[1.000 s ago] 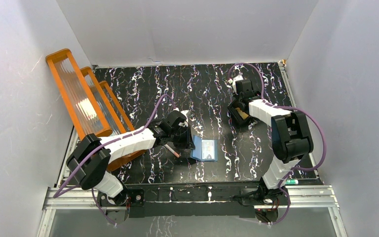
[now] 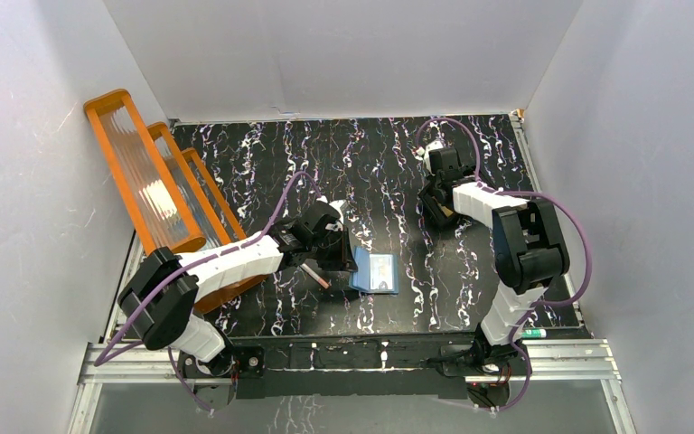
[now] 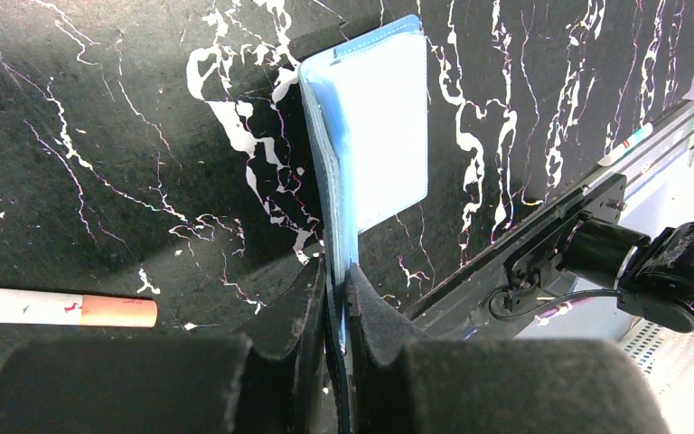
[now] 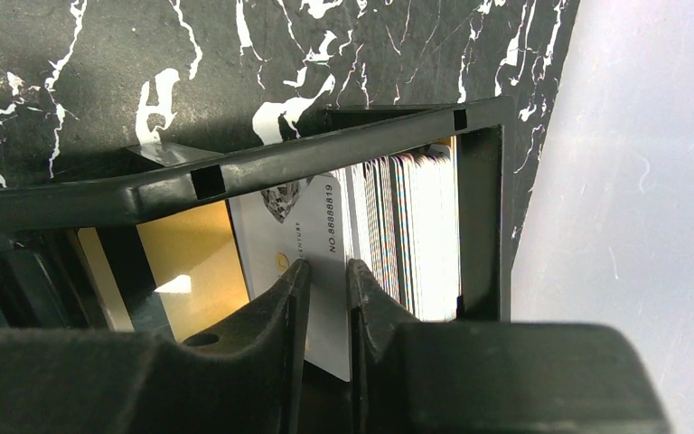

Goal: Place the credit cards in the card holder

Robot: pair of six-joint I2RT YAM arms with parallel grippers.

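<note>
The blue card holder [image 3: 385, 127] lies on the marble table, its cover edge standing up with my left gripper shut on it. At the back right, my right gripper is down in a black card box [image 4: 481, 217] holding a stack of cards [image 4: 416, 226]. Its fingers are at a silver card [image 4: 262, 235] standing beside the stack, partly open around that card's edge; whether they grip it is unclear. A gold card [image 4: 185, 262] leans to the left of it.
A pen [image 3: 108, 310] lies left of the holder. An orange rack [image 2: 126, 163] stands along the left side. The back middle of the table is clear.
My right gripper has shifted slightly to the left within the box area over the last second. The left arm and holder have stayed put.
</note>
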